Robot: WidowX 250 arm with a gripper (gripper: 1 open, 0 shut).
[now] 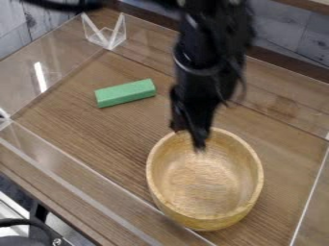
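Note:
My gripper (203, 108) is a dark, blurred shape in the middle of the view, above and just behind a tan round bowl (206, 192); I cannot make out its fingers. A green block (125, 93) lies on the wooden table to its left, apart from it.
The wooden table (90, 144) has free room left of the bowl. A clear plastic stand (106, 31) stands at the back left. Clear rails or edges run along the left side, and a dark cable is at the lower left.

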